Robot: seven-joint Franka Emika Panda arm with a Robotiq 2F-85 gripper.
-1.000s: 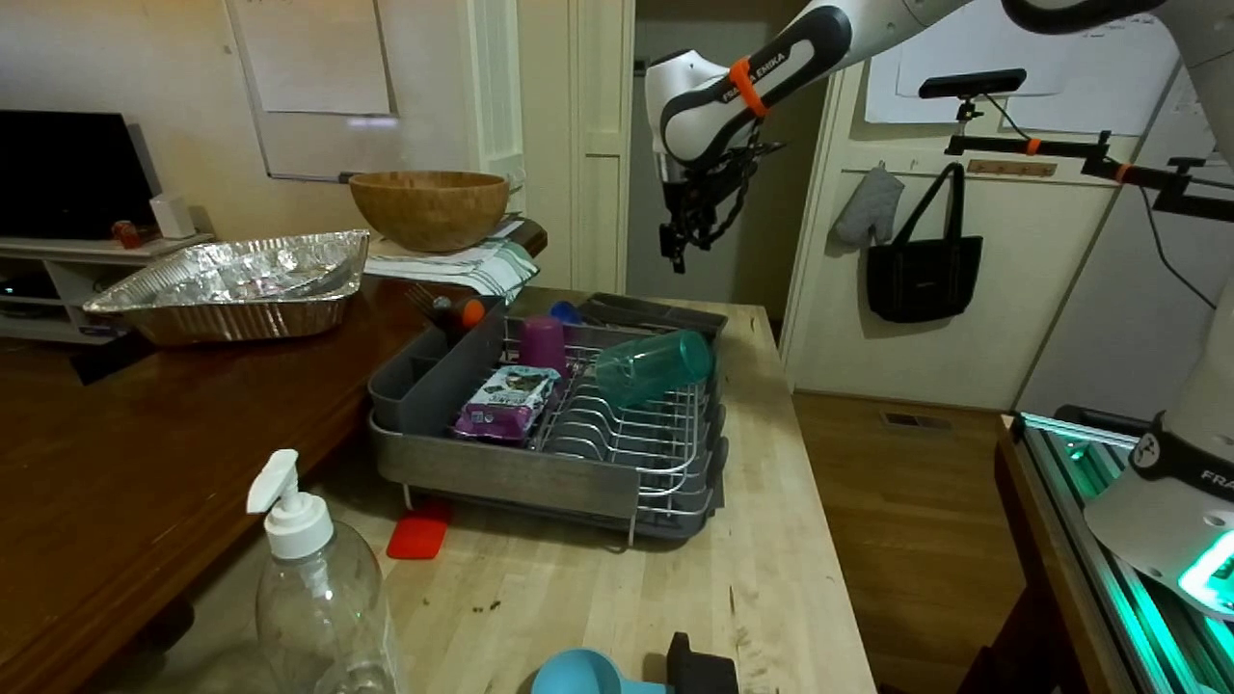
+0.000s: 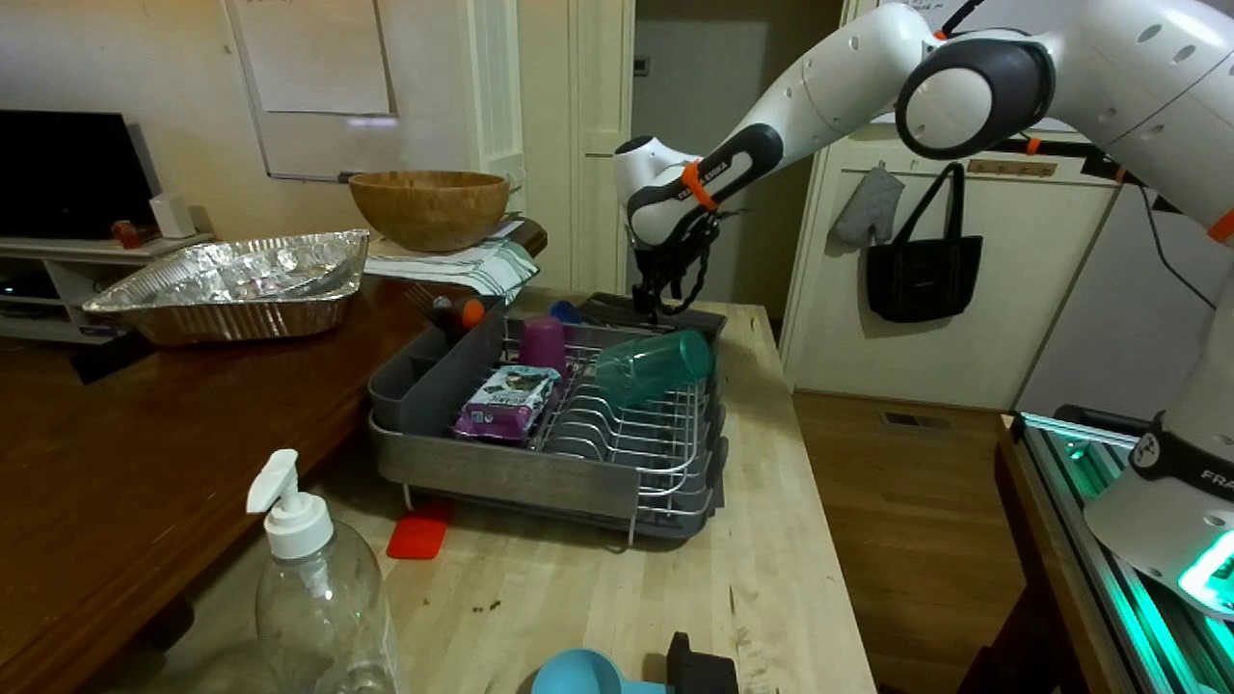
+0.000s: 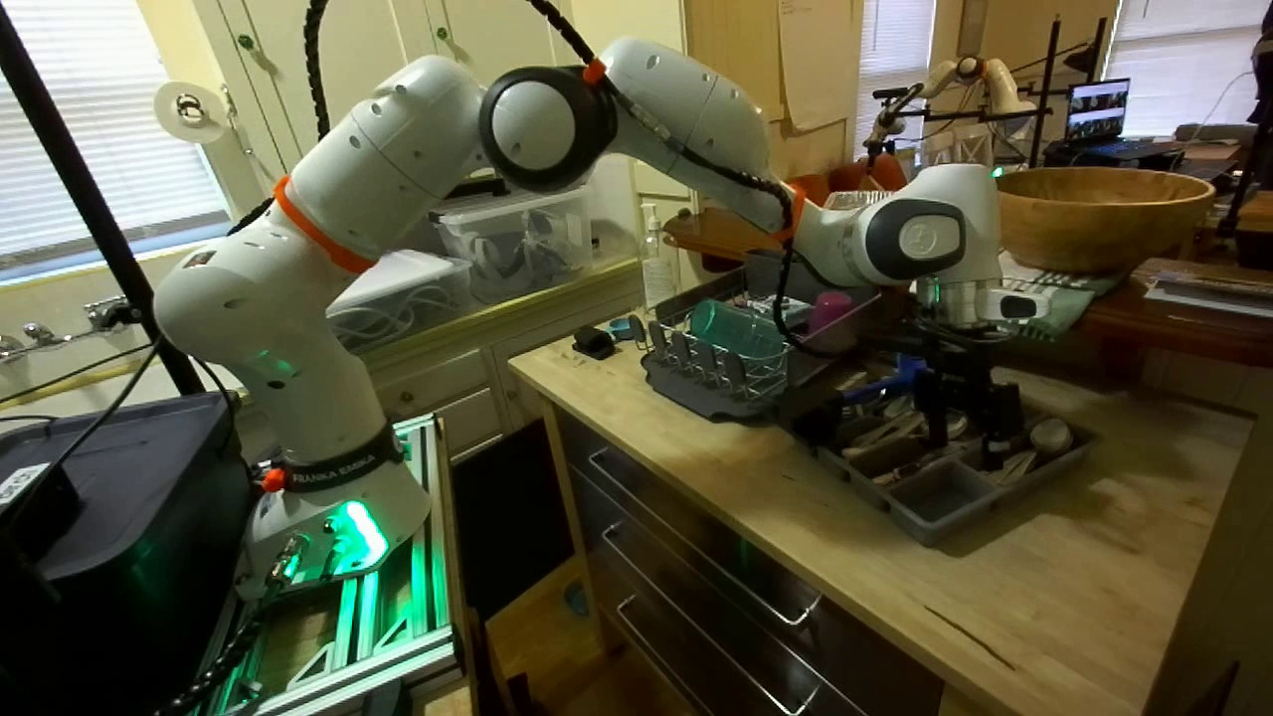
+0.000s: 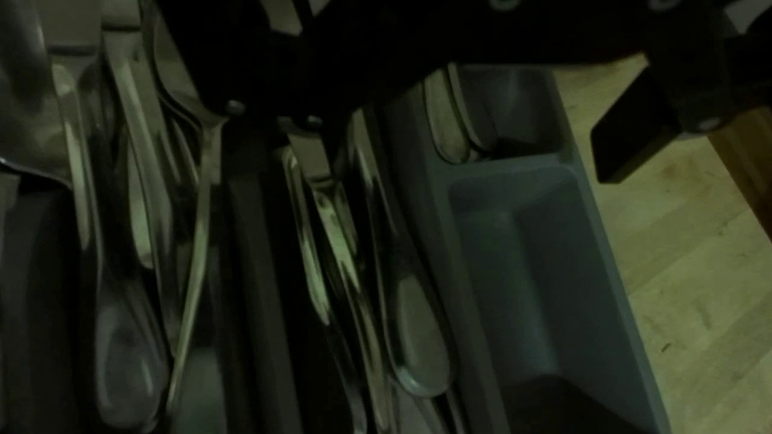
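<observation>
My gripper [image 3: 973, 447] points down over a grey cutlery tray [image 3: 943, 495] on the counter, its dark fingers spread apart. In the wrist view the gripper is open, with one finger [image 4: 633, 134] at the tray's right edge and the other at upper left. I see nothing held. Metal cutlery [image 4: 420, 333] lies lengthwise in the tray's compartments, with several handles in the middle slot below the left finger. An empty compartment [image 4: 535, 289] is at right. Exterior view 1 shows the gripper [image 2: 661, 306] behind the dish rack, its fingertips hard to make out.
The dish rack [image 2: 509, 457] holds a green cup [image 2: 654, 368], a purple cup [image 2: 543, 343] and a purple packet [image 2: 506, 403]. A blue item [image 3: 889, 380] lies at the tray. Bare counter [image 3: 1074, 573] extends to the right. A wooden bowl [image 3: 1104, 221] stands behind.
The arm has come down and somewhat left in exterior view 1, bringing my gripper from well above the counter to the tray. The rack and its contents have stayed put.
</observation>
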